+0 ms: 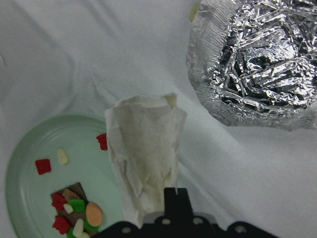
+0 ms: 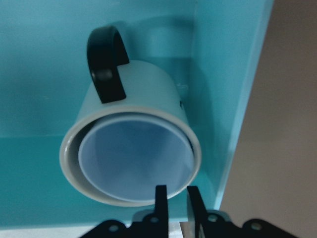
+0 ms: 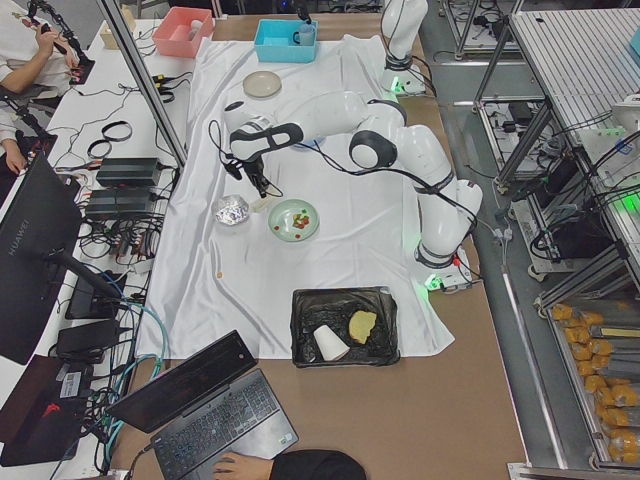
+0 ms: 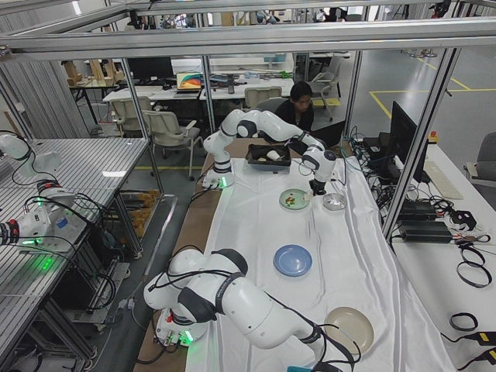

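My left gripper [image 3: 262, 187] is low beside a green plate [image 3: 292, 220] and a foil-covered dish [image 3: 232, 210]; in its wrist view the dark fingers are together at a crumpled white paper [image 1: 143, 144], though I cannot tell whether they grip it. The plate holds several small red, green and pale pieces on a brown square. My right gripper stands nearly shut over a blue bin [image 3: 268, 40], above a white mug [image 2: 124, 89] with a black handle and a pale blue cup [image 2: 133, 156] inside it.
A blue plate [image 4: 293, 260] and a beige plate [image 4: 349, 329] lie on the white cloth. A black tray [image 3: 344, 300] holding a white item and a yellow piece sits at the near end, by a laptop [image 3: 225, 430].
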